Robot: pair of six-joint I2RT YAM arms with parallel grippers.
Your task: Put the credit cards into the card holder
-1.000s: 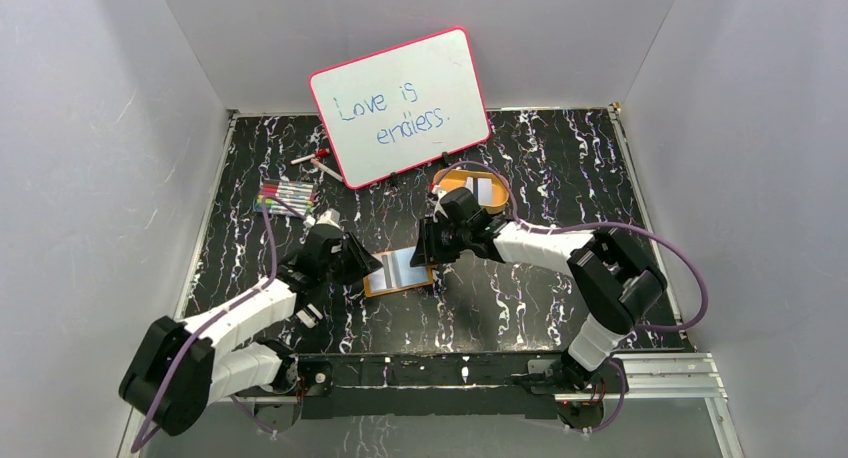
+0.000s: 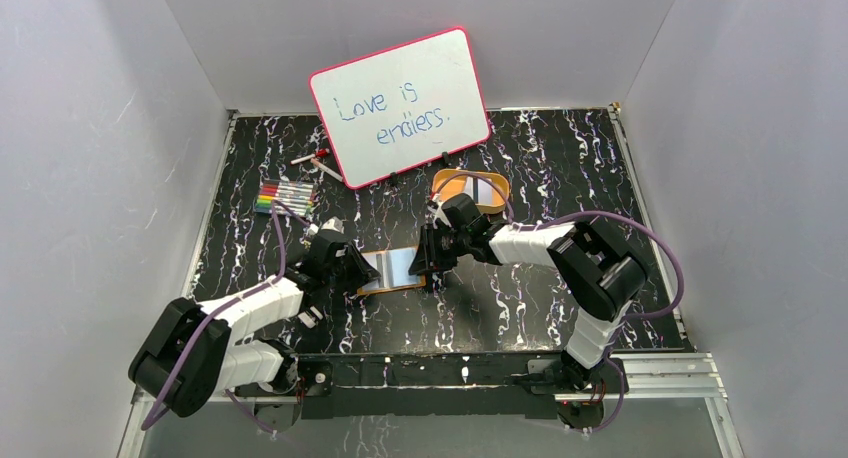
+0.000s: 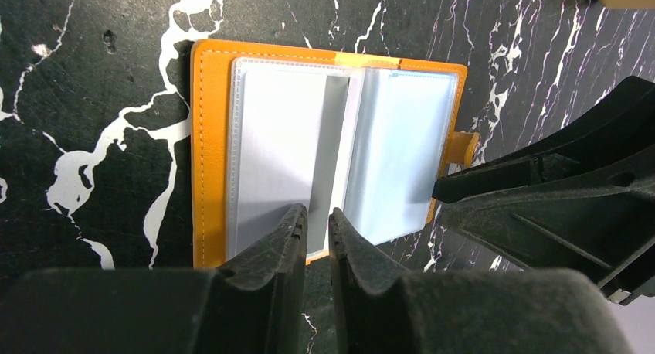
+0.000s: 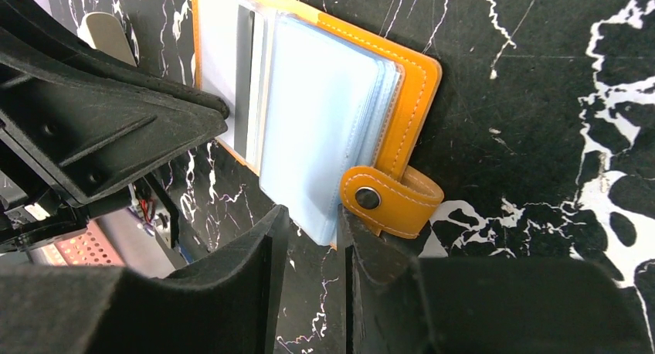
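The orange card holder [image 2: 389,288] lies open and flat on the dark marbled table between both arms, its clear sleeves spread across it. In the left wrist view, the white sleeve side [image 3: 278,130] and the bluish sleeve stack [image 3: 405,137] face up. My left gripper, slightly open, is over the holder's near part. My right gripper is part open at the near corner of the bluish sleeves [image 4: 317,114], beside the snap strap [image 4: 378,199]. Whether either gripper's fingers touch the sleeves, I cannot tell. No loose card shows in either gripper.
Behind the right arm sits an orange tray [image 2: 443,181] with white and grey card-like pieces. Coloured markers [image 2: 286,196] lie at the left, and a whiteboard [image 2: 400,108] stands at the back. Right of the right arm, the table is clear.
The holder has shifted slightly left. My left gripper has moved a little toward the front, and my right gripper stays by the holder's right side, its arm slightly lower.
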